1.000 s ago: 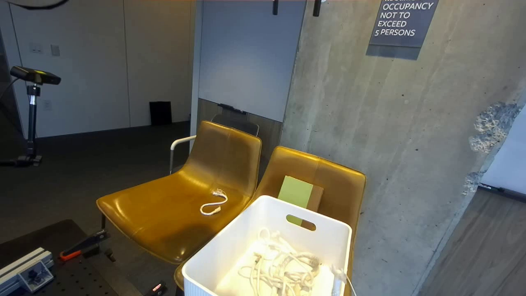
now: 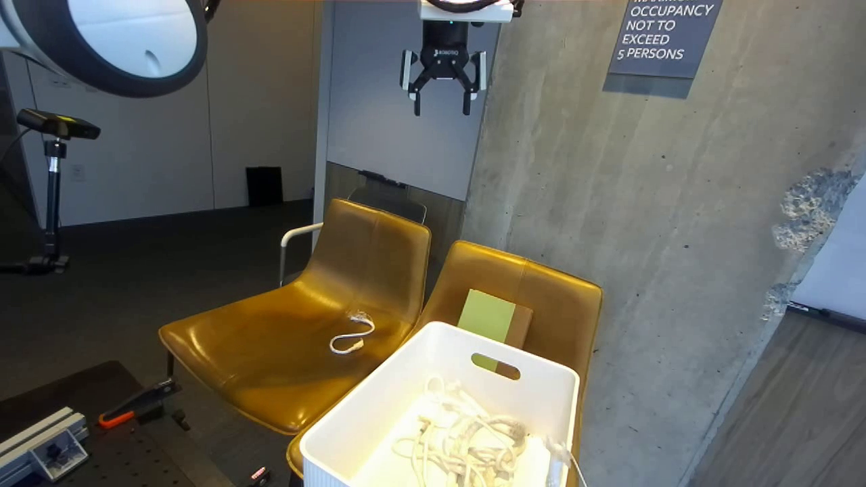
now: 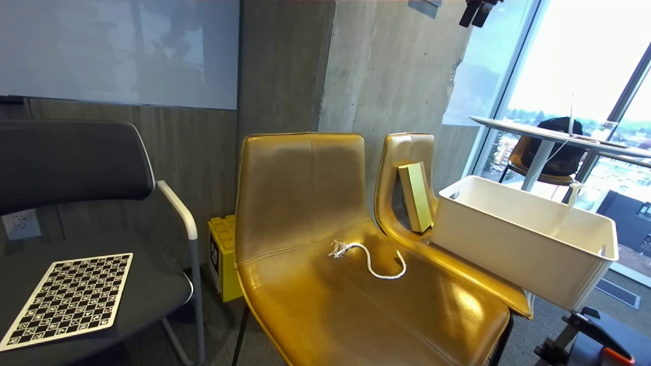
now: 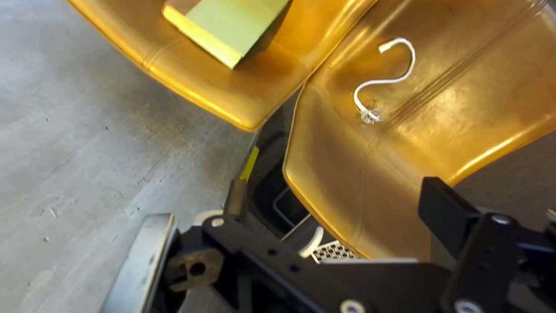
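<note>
A short white cord (image 3: 370, 262) with one frayed end lies curved on the seat of the left tan chair (image 2: 341, 284). In the wrist view the same cord (image 4: 388, 81) forms an S below the camera. High above the chairs, against the whiteboard, my gripper (image 2: 443, 105) points down, its fingers apart and nothing between them. A white bin (image 2: 438, 341) rests on the right-hand tan chair and holds a tangle of white cords (image 2: 471, 442). Only the fingertips (image 3: 468, 15) appear at the top of the second exterior view.
A green-and-brown box (image 2: 495, 318) leans against the right chair's back, behind the bin. At the left are a dark chair (image 3: 76, 164) with a checkered board (image 3: 73, 296) on it. The concrete wall (image 2: 682, 243) stands close behind the chairs. Air above the left seat is clear.
My gripper has come down and slightly left in exterior view 1, from only fingertips showing to fully visible. A white arm section now appears at top left. The cord and bin have not moved.
</note>
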